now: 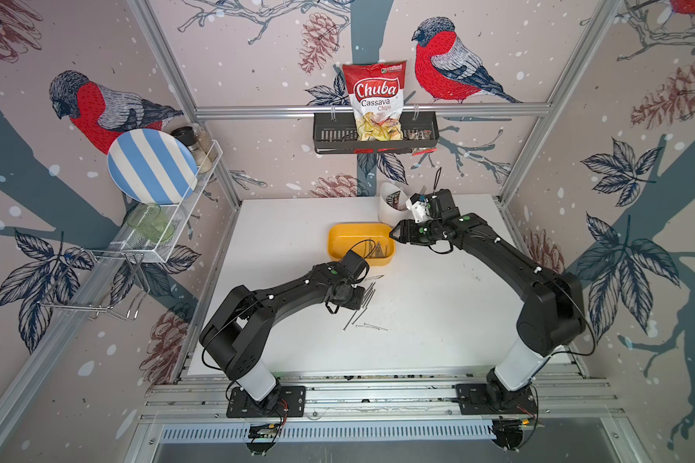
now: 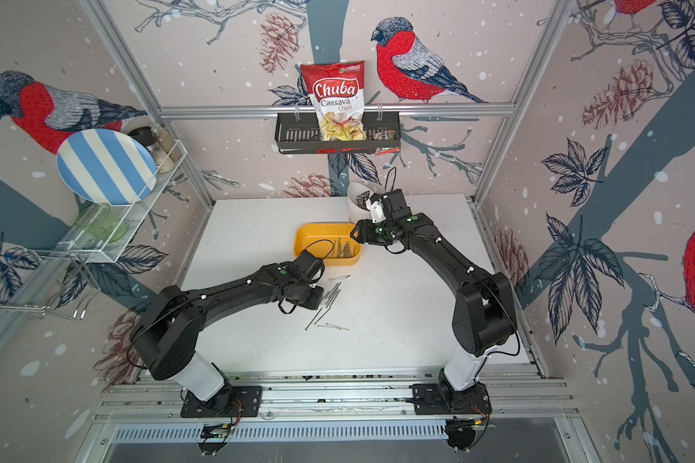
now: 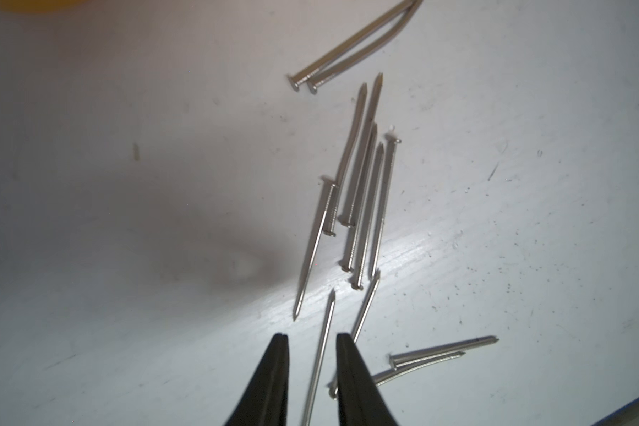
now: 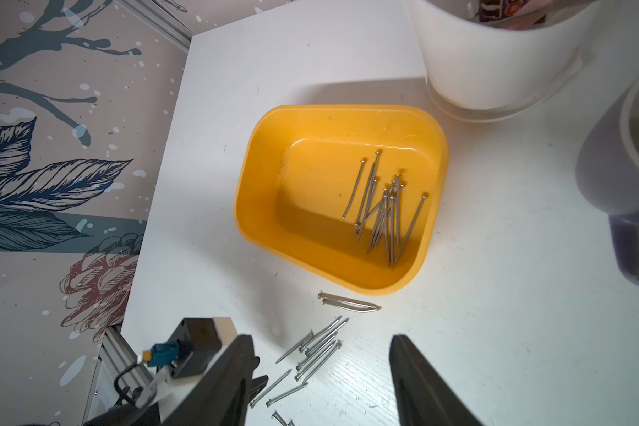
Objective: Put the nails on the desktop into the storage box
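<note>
Several grey nails (image 3: 365,206) lie on the white desktop in a loose slanting group; in the left wrist view a bent pair (image 3: 355,46) lies above it and another pair (image 3: 440,355) at lower right. My left gripper is over the lower nails, its fingers parted, with no nail held. Behind the nails stands the yellow storage box (image 4: 333,110), several nails (image 4: 390,213) lying inside it. My right gripper is open and empty, up near the box's right side. In the top left view the left gripper (image 1: 353,299) hides part of the group.
Behind the box is a white container (image 4: 497,64) with packets in it. A purple mug (image 4: 632,156) stands to the right in the right wrist view. The desktop (image 1: 455,308) right of the nails is clear. A wire shelf (image 1: 177,220) hangs at left.
</note>
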